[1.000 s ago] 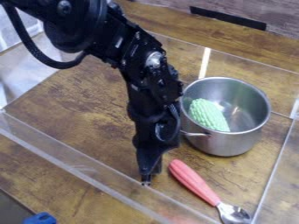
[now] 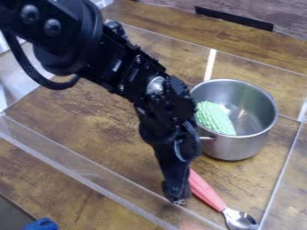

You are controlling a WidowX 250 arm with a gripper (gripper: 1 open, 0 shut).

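My black gripper [image 2: 177, 191] reaches down to the wooden surface just in front of a steel pot [image 2: 246, 135]. Its tip is over the upper end of a pink-handled scoop [image 2: 206, 194], whose metal head points to the lower right. The gripper is open by what little shows; its fingertips partly hide the handle's end. A green textured object [image 2: 214, 118] sits inside the pot.
A clear low barrier [image 2: 84, 170] runs diagonally across the front left. A blue object [image 2: 39, 225] is at the bottom left corner. The wood [image 2: 72, 117] left of the arm is clear.
The gripper has moved right, from beside the scoop to over its handle end, now covering part of it. The pot looks unmoved.
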